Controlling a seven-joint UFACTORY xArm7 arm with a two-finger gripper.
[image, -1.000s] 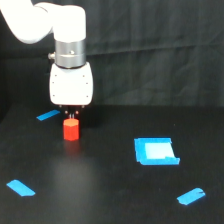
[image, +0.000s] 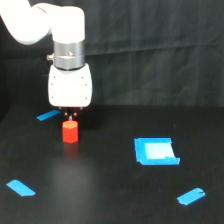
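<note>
A small red block is at the left of the camera view, over the black table. Directly above it, the white arm's gripper points down, its small dark fingers reaching the block's top edge. Whether the fingers close around the block or only hover at it is too small to make out. It is also unclear whether the block rests on the table or hangs just above it. On the right, a white square framed with blue tape lies flat on the table.
Blue tape strips lie at the left front, at the right front and behind the gripper on the left. The black table is bare between the block and the white square. A dark curtain hangs behind.
The gripper and the red block both sit very slightly lower and farther left in the picture than before. The taped square and the strips have not moved.
</note>
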